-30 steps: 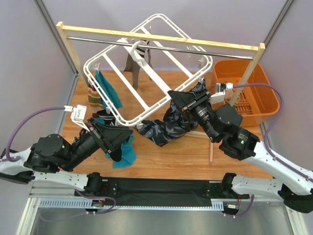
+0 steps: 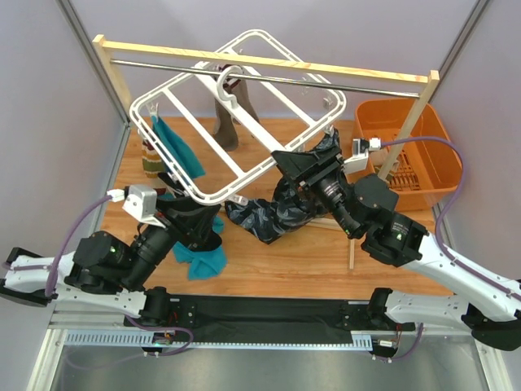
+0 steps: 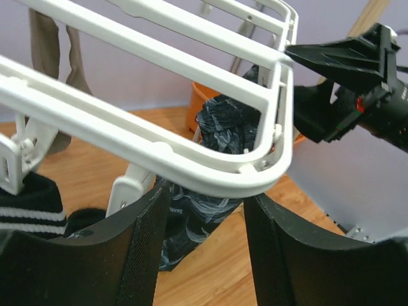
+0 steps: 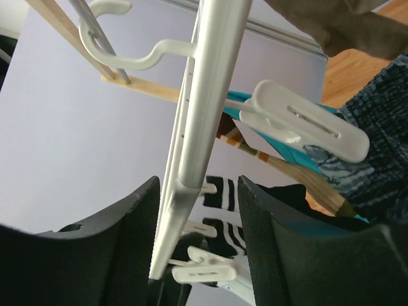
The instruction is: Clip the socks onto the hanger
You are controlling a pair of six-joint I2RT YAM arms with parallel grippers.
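The white hanger [image 2: 226,151] hangs from the rail by its hook. Clipped along it are a brown-grey sock [image 2: 226,124], a teal sock [image 2: 181,150], a striped sock [image 2: 152,161] and a dark patterned sock [image 2: 281,210]. A black sock with white stripes [image 3: 30,209] hangs at left in the left wrist view. My left gripper [image 2: 199,224] is open just below the hanger's front corner, near an empty-looking white clip [image 3: 127,190]. My right gripper stands part open around a hanger bar [image 4: 203,115], not clearly gripping it.
An orange basket [image 2: 407,151] stands at the back right. The wooden rack [image 2: 260,59] with its metal rail spans above the hanger. Teal cloth [image 2: 199,261] shows low by my left gripper. Bare wooden table [image 2: 285,273] lies in front.
My left gripper has moved up and in toward the hanger's front corner. The hanger has shifted slightly left. The black sock has swung out to the right. My right arm has barely moved.
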